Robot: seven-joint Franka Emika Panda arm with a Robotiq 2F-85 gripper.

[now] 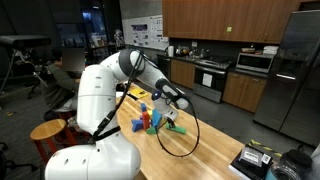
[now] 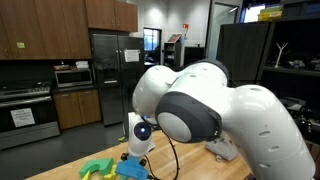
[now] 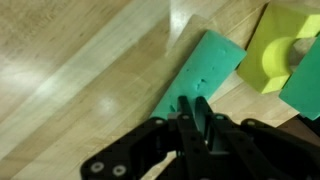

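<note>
A long green block (image 3: 205,70) lies flat on the wooden table in the wrist view, running diagonally. My gripper is over its lower part, the two dark fingertips close together with a narrow strip of green between them. Whether they touch the block cannot be told. In exterior view 1 the green block (image 1: 176,128) shows just right of the gripper, low over the table; exterior view 2 has a green block (image 2: 97,166) at the table's near side.
A yellow block (image 3: 265,50) with a curved cutout and another green block (image 3: 303,85) lie to the right in the wrist view. Blue, red and other blocks crowd left of the gripper in exterior view 1. The table (image 1: 215,150) is mostly clear to the right.
</note>
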